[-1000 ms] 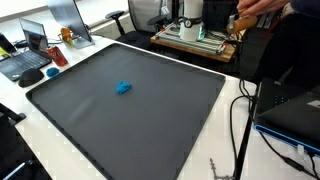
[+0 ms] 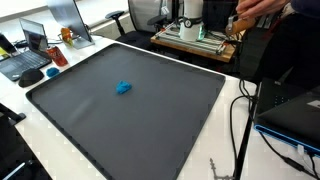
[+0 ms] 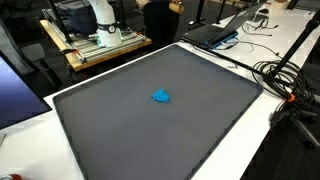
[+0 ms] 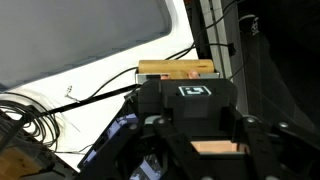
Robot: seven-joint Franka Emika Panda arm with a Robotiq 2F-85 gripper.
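A small blue object [image 2: 123, 87], perhaps crumpled cloth, lies alone on the dark grey board [image 2: 115, 125]. From the other side the same blue object [image 3: 160, 96] shows toward the board's far part. In the wrist view my gripper is a dark shape with a square printed tag, seen away from the board [image 4: 70, 35]. Its fingers are too dark to make out, so how far they stand apart does not show. A pale wooden piece [image 4: 158, 67] appears just beyond it; whether they touch cannot be told.
Cables [image 4: 110, 92] run over the white table beside the board. A laptop [image 2: 36, 38] and a red cup [image 2: 57, 57] stand at the far left corner. A black case [image 2: 285, 110] is at the right. Most of the board is bare.
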